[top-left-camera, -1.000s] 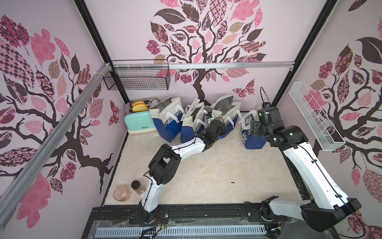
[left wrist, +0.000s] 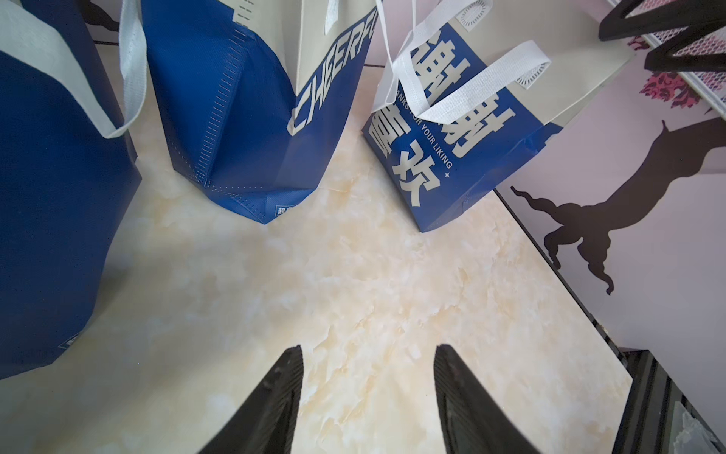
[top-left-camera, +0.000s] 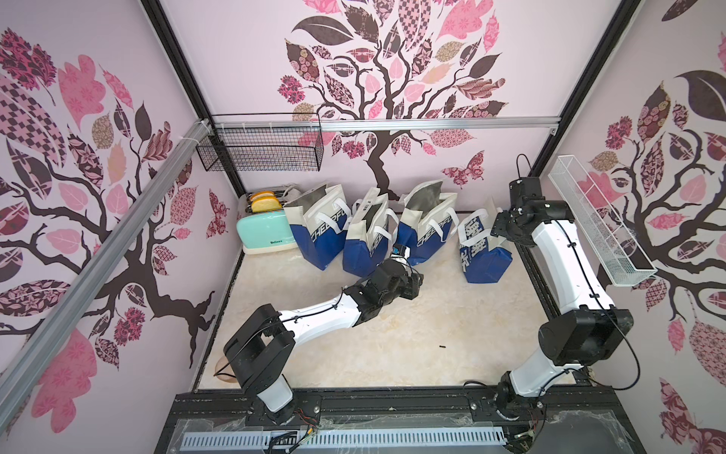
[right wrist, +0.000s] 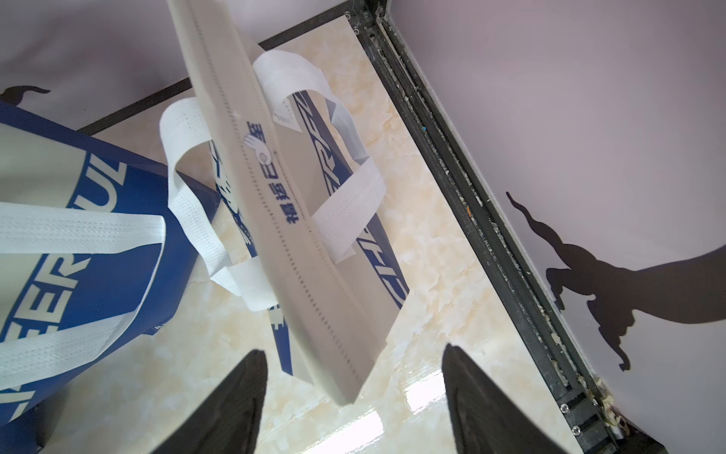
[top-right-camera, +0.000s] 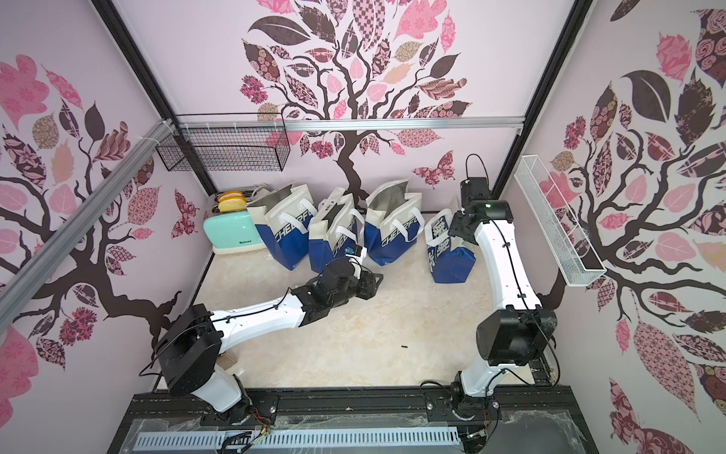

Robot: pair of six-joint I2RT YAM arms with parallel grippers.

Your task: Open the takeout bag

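Observation:
Four blue-and-cream takeout bags stand in a row along the back, including a left bag (top-left-camera: 314, 238), a second (top-left-camera: 363, 246) and a third (top-left-camera: 419, 234). The rightmost bag (top-left-camera: 482, 261) stands apart, its flat top (right wrist: 257, 196) and white handles under my right gripper. That gripper hangs above it, fingers apart on either side of the top's near end; whether they touch it I cannot tell. My left gripper is open with empty fingers over the table, in front of the middle bags.
A mint toaster (top-right-camera: 230, 230) sits back left, below a black wire basket (top-left-camera: 261, 147). A white wire basket (top-left-camera: 601, 219) hangs on the right wall. The front of the table (top-left-camera: 453, 340) is mostly clear.
My left gripper has drawn back toward the front, away from the bags. The right arm has straightened and moved farther back, its gripper now over the rightmost bag.

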